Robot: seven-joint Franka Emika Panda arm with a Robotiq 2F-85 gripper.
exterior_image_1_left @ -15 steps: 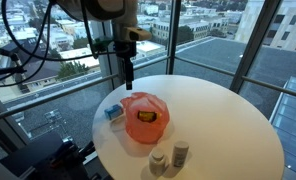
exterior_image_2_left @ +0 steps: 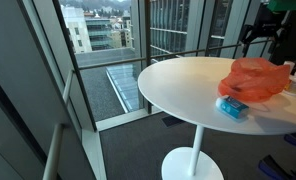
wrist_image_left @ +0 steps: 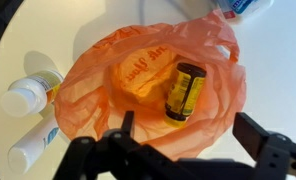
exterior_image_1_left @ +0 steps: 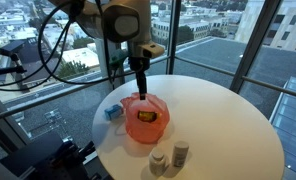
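Observation:
An orange plastic bag (exterior_image_1_left: 146,122) stands with its mouth up on the white round table; printed lettering shows on its inside in the wrist view. Within the bag lies a dark bottle with a yellow label (wrist_image_left: 185,91). My gripper is open above the bag, its two fingers wide apart and nothing between them. From outside, the gripper (exterior_image_1_left: 140,88) points down just over the bag's rear rim, and whether it touches the rim is hard to tell.
A blue-and-white box (exterior_image_2_left: 231,107) sits beside the bag near the table edge. Two white containers, a capped bottle (wrist_image_left: 24,98) and a cylinder (wrist_image_left: 33,146), stand on the bag's other side. The right part of the table (exterior_image_1_left: 233,125) is bare.
My gripper has come down and slightly to the right in exterior view 1, from above and behind the bag to its rear rim. The bag and the other objects stay put.

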